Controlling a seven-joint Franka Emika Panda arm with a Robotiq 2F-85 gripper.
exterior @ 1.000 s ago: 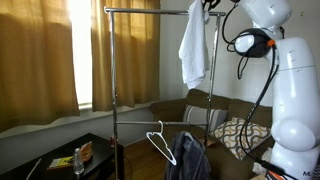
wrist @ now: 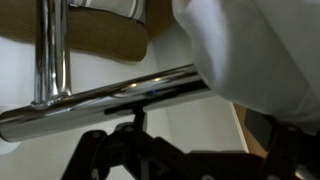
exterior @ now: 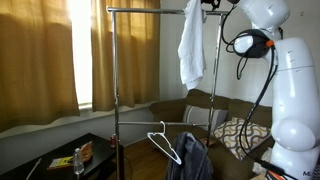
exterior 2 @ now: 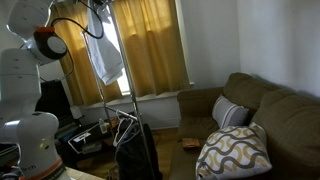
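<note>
A white cloth point(exterior: 192, 50) hangs at the right end of the metal rack's top rail point(exterior: 150, 11). Exterior view 2 shows the same cloth point(exterior 2: 103, 55) high on the left. From the wrist, the cloth point(wrist: 235, 45) fills the upper right and drapes close to the right finger, partly hiding the rail's end. My gripper is open just by the chrome rail point(wrist: 100, 108), its left finger near the rail's underside. Whether the cloth touches the right finger, I cannot tell. On the lower bar hangs an empty white hanger point(exterior: 165, 146) beside a dark garment point(exterior: 190, 158).
Behind the rack stands a brown sofa point(exterior 2: 195, 110) with patterned cushions point(exterior 2: 232, 152). A dark table point(exterior: 65, 160) holding a bottle point(exterior: 78, 160) is at the left. The rack's upright post point(exterior: 116, 80) and the curtains point(exterior: 125, 50) bound the left side.
The cloth's lower edge hangs slightly lower than before. The rack and white hanger have shifted a little to the right. My arm stays near the rail's right end.
</note>
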